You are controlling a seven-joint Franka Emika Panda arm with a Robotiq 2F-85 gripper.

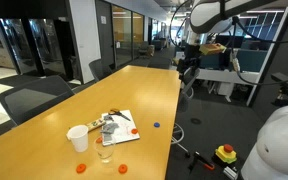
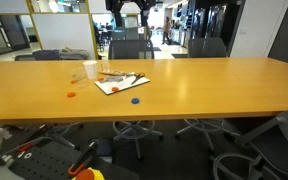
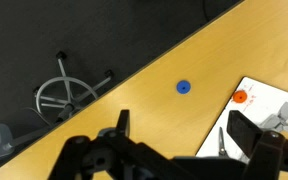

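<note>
My gripper hangs high over the table's edge, open, its two fingers wide apart with nothing between them. In exterior view 2 the gripper (image 2: 134, 22) shows at the top of the picture. Below it on the bare wood lies a small blue disc (image 3: 183, 87), apart from the white sheet (image 3: 274, 98). One orange disc (image 3: 240, 96) rests on that sheet near its corner. Grey tools (image 1: 110, 125) lie on the sheet. A white paper cup (image 1: 78, 137) and a clear glass (image 1: 105, 153) stand beside it, with more orange discs (image 1: 81, 168) around them.
The long wooden table (image 2: 214, 80) is clear beyond the sheet. Black chairs (image 1: 39, 97) line its far side. A red and yellow button (image 1: 225, 153) sits near the arm's base, off the table. Dark floor lies past the table's near edge.
</note>
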